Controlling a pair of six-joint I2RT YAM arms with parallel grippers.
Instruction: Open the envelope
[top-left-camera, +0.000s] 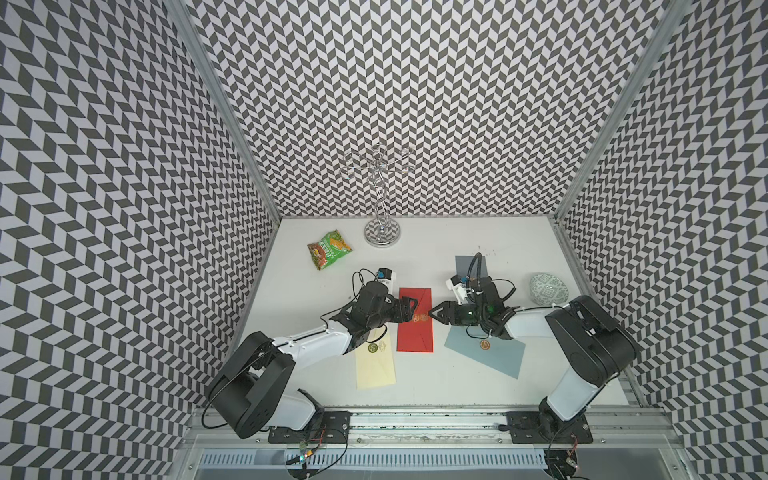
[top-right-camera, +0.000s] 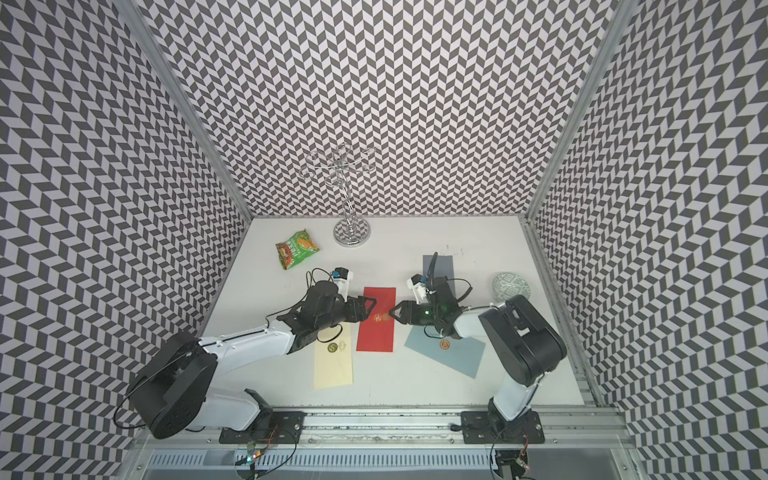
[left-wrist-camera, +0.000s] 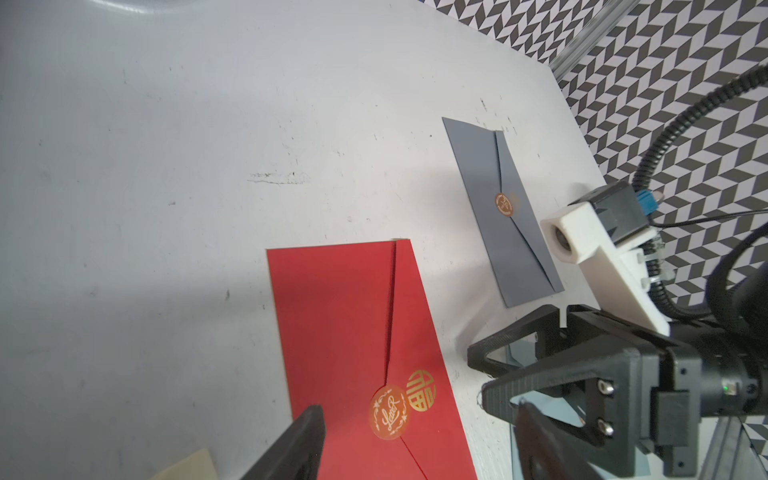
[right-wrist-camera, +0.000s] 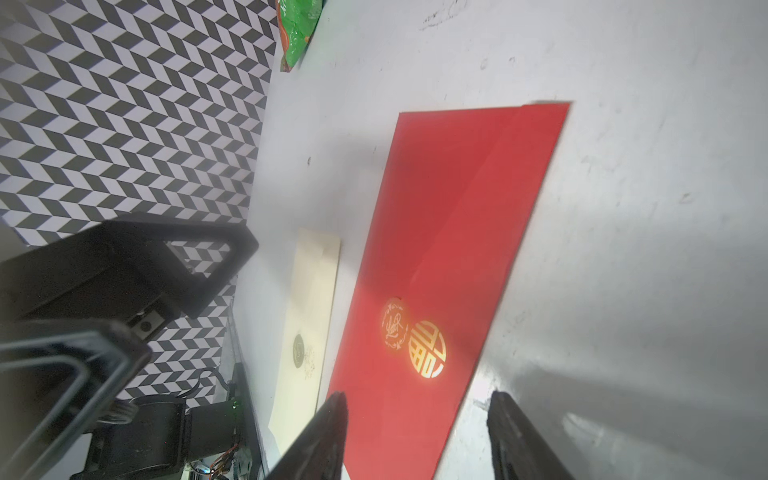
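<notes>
A red envelope lies flat on the table between my two grippers, its flap closed with a round gold seal beside a gold emblem. My left gripper is low over the envelope's left part, fingers apart, with nothing seen between them. My right gripper hovers at the envelope's right edge, also open and empty. In both wrist views the other gripper's black fingers reach in from the side.
A cream envelope lies to the left, a light-blue one to the right, a grey one behind. A snack bag, a metal stand and a patterned disc sit farther out. The back middle is mostly clear.
</notes>
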